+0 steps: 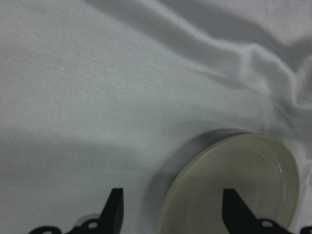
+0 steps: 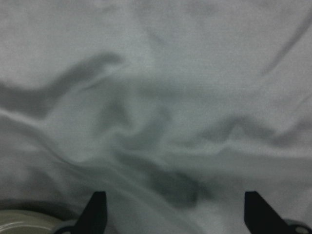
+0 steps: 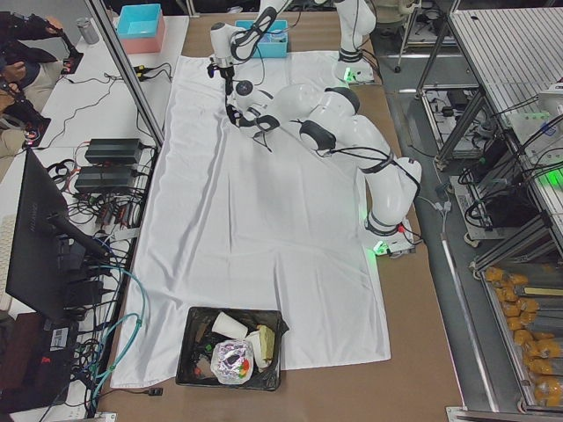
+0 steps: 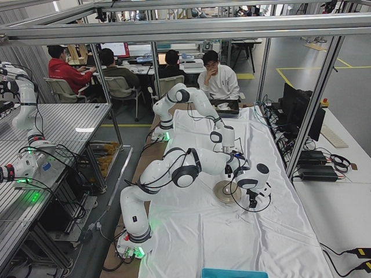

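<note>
A round pale plate (image 4: 223,192) (image 1: 234,180) lies on the white cloth. In the left wrist view my left gripper is open, one finger over the plate and the other over cloth, nothing held. My right gripper is open over wrinkled cloth, with the plate's rim (image 2: 24,219) at the lower left of its view. The camera left view shows both grippers close together at the cloth's far part, the plate mostly hidden by the arms.
A black bin (image 3: 189,352) with mixed items stands at the cloth's near end in the camera left view, a blue bin (image 4: 235,272) at the other end. The middle of the cloth is clear. Monitors (image 3: 35,233) and electronics line one side.
</note>
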